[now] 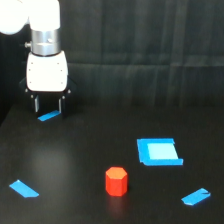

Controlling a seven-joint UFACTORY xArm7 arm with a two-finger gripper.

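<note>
My gripper point(48, 103) hangs at the left rear with its two dark fingers spread apart. It is open, and nothing shows between them. A strip of blue tape point(49, 116) is seen just below the fingers in the view. Far from the gripper, toward the front middle, a red hexagonal block point(116, 182) stands on the black surface. Right of centre is a white square point(162, 151) with blue tape along its edges.
Further blue tape strips mark the front left point(23, 188) and front right point(196, 197) of the black table. A dark curtain point(150, 60) hangs behind. The table between the gripper and the red block is clear.
</note>
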